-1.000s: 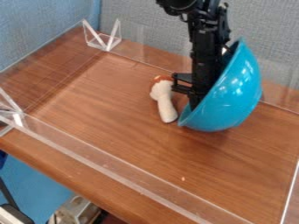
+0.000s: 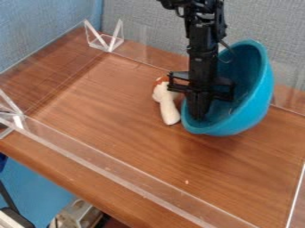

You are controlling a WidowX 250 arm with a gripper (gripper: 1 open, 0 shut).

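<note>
My black gripper (image 2: pixel 201 96) reaches down from the top into a large blue bowl (image 2: pixel 248 107) that leans tipped on its side at the right of the wooden table. The fingers are mostly dark against the bowl, so whether they touch it or hold anything is unclear. A pale mushroom-like object with a red top (image 2: pixel 168 108) lies just left of the bowl and gripper.
The left and front of the wooden table (image 2: pixel 95 107) are clear inside transparent edging. Clear acrylic brackets (image 2: pixel 103 37) stand at the back left and left edge. A padded grey wall rises close behind the bowl.
The bowl has tilted, showing more of its inside, and its top has shifted slightly right. My gripper has moved a little, staying at the bowl. The pale object looks nearly unchanged.
</note>
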